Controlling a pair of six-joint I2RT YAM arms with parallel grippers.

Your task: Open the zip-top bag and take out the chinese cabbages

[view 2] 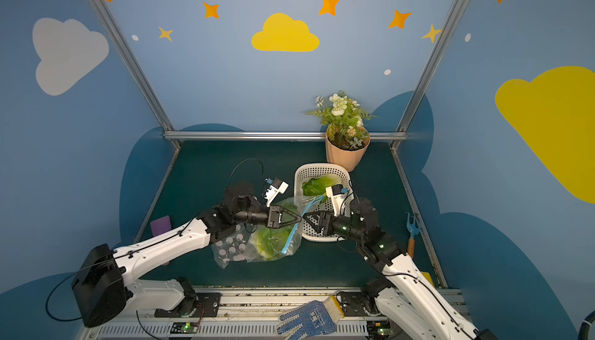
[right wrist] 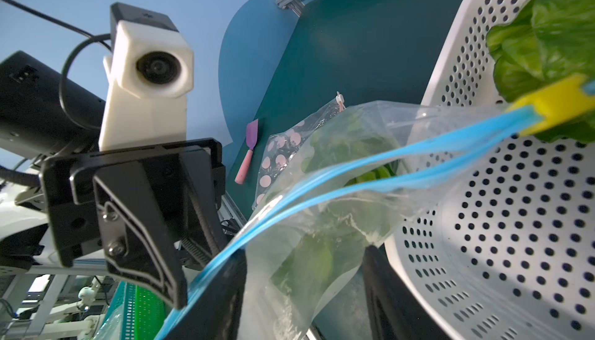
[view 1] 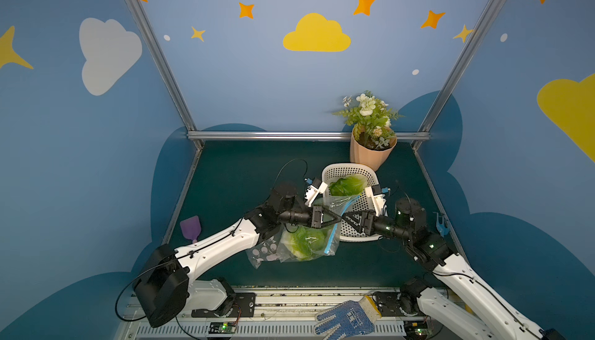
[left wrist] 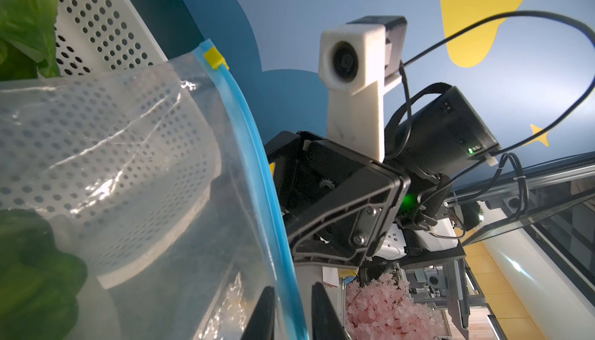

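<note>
The clear zip bag [view 1: 285,254] lies left of the basket, its blue zip edge [view 2: 291,236] over the basket's near part. A green cabbage [view 1: 305,242] is inside it; another cabbage [view 1: 348,185] sits in the white basket [view 1: 328,167]. In the right wrist view the blue zip strip [right wrist: 372,154] is parted into two strands near the yellow slider [right wrist: 554,106]. My left gripper is part open, fingers either side of the blue edge. Facing it, my right gripper stands open at the bag's mouth, with clear film showing between its fingers.
Behind the basket stands a flower pot [view 1: 372,148]. A spotted pouch [view 2: 229,247] lies against the bag's left side. A purple spatula [view 1: 191,228] is at far left, a blue fork [view 2: 412,225] at far right. The back left of the table is clear.
</note>
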